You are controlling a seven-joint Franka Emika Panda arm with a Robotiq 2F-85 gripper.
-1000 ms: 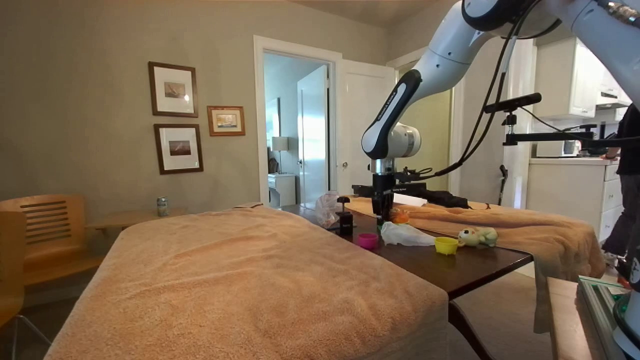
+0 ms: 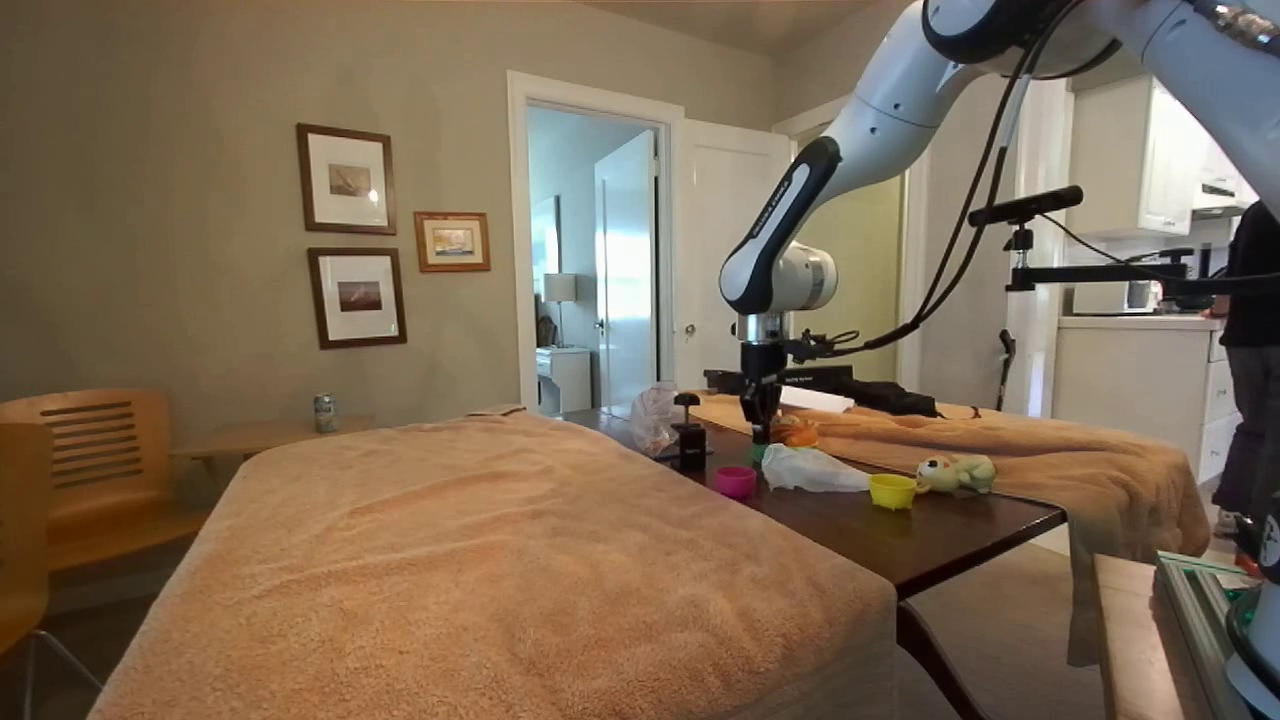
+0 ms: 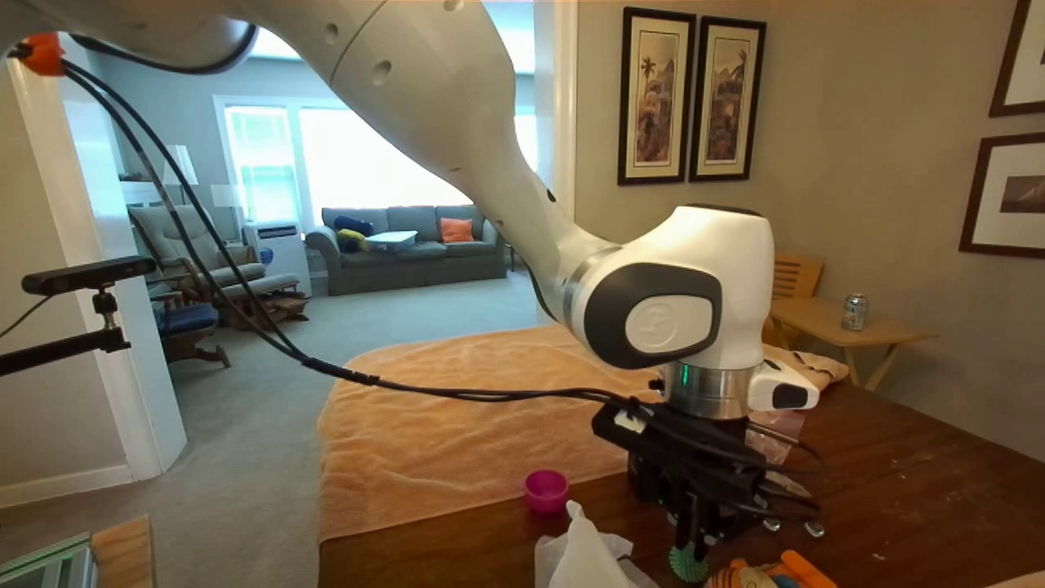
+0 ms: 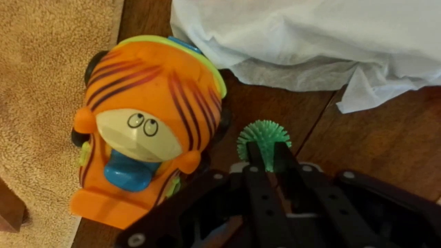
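A green spiky ball shows at the fingertips of my gripper in the wrist view. My two fingers stand a small gap apart, with green visible between them; whether they press on the ball cannot be told. From the second exterior view, the ball is directly below the gripper, low over the dark table. Left of the fingers in the wrist view lies an orange toy figure with a blue part in front. The first exterior view shows the gripper upright, with only a bit of green beneath it.
White crumpled paper lies close beyond the ball. A pink cup, a yellow cup and a plush toy sit on the table. A black bottle stands nearby. Bare wood is to the ball's right in the wrist view.
My gripper has shifted slightly left and a little higher in the first exterior view. More of the green ball shows below it. The other table objects look unmoved.
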